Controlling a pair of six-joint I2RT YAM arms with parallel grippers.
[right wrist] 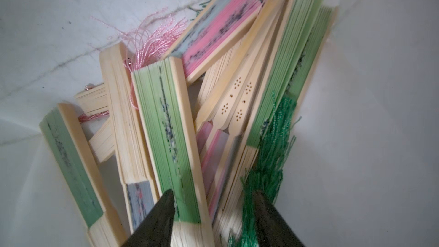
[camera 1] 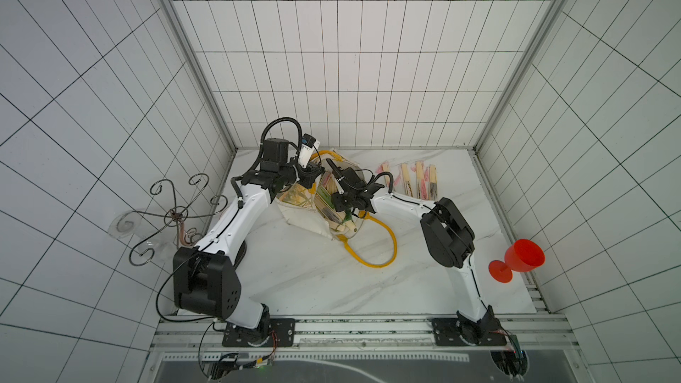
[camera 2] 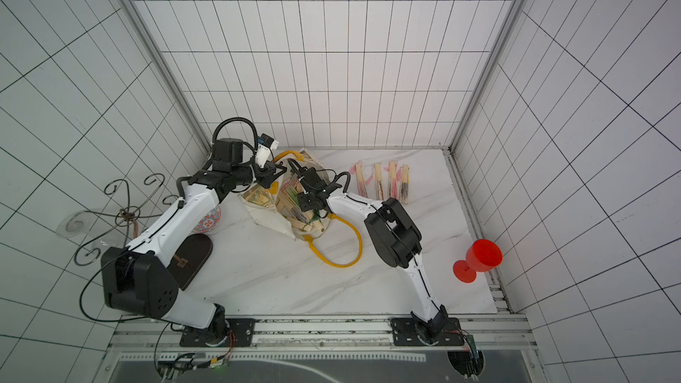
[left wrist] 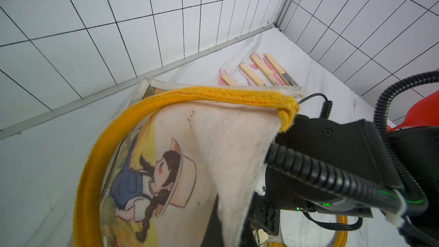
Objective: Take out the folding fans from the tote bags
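In the right wrist view several folding fans lie jumbled inside the bag: a green one [right wrist: 169,132], a pink and blue one [right wrist: 219,22], and a partly spread one with a green tassel [right wrist: 274,141]. My right gripper hovers over them, its fingers apart and nothing clearly between them. The cream tote bag [camera 1: 306,221] with yellow handles stands with its mouth spread. At its left rim my left gripper [camera 1: 310,176] is shut; the left wrist view shows the bag's printed cloth [left wrist: 228,132] gathered over its fingers, which are mostly hidden.
Several fans [camera 1: 420,181] lie in a row on the table at the back right. A red goblet [camera 1: 523,255] lies at the far right. A metal scroll stand [camera 1: 176,216] is at the left. The front middle of the table is clear.
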